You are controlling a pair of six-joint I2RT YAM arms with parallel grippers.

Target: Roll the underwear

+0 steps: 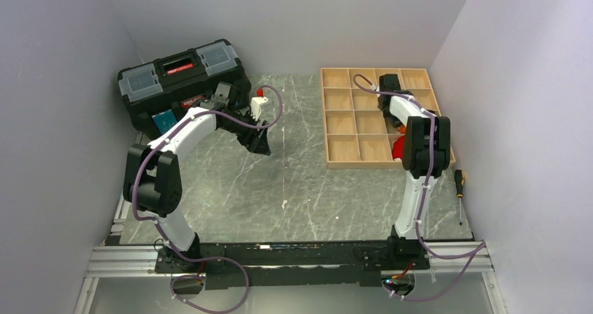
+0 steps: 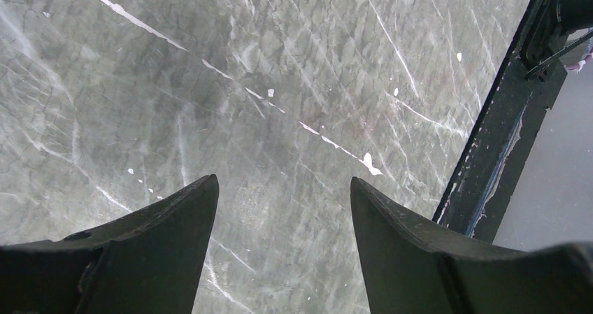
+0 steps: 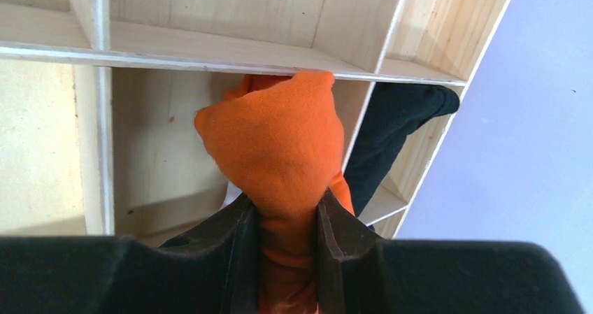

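In the right wrist view a bundled orange garment (image 3: pixel 276 143) rises between the fingers of my right gripper, which is shut on it. The bundle stands over a compartment of the wooden organizer (image 3: pixel 161 153), and its upper end reaches the divider. A bit of white cloth shows beside it. From above, the right arm hides most of the orange cloth (image 1: pixel 402 129). My left gripper stands open over bare grey table, nothing between its fingers.
Dark cloth (image 3: pixel 395 125) lies in the neighbouring compartment, red cloth (image 1: pixel 398 148) in the front one. A black toolbox (image 1: pixel 178 69) stands at the back left. A screwdriver (image 1: pixel 459 184) lies right of the organizer. The table's middle is clear.
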